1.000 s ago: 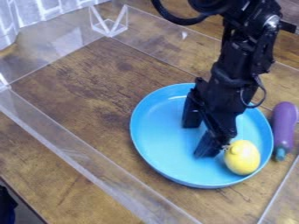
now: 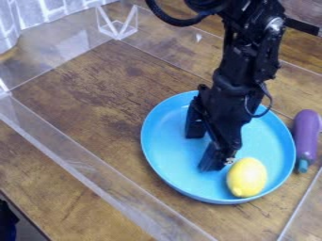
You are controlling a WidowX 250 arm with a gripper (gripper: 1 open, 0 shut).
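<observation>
The black gripper (image 2: pixel 209 141) hangs low over the blue plate (image 2: pixel 174 160) in the camera view, its two fingers spread apart and reaching down inside the rim. A yellow lemon-like object (image 2: pixel 247 178) lies on the plate at its front right, to the right of the fingertips. Nothing shows held between the fingers, though the arm hides part of the plate behind it.
A purple eggplant-like object (image 2: pixel 306 139) lies just right of the plate. The wooden surface (image 2: pixel 88 94) to the left is clear. Transparent panels run along the left, with a small white frame (image 2: pixel 116 26) at the back.
The gripper has shifted slightly left and down. The yellow object sits a little further left and nearer the front than a second ago.
</observation>
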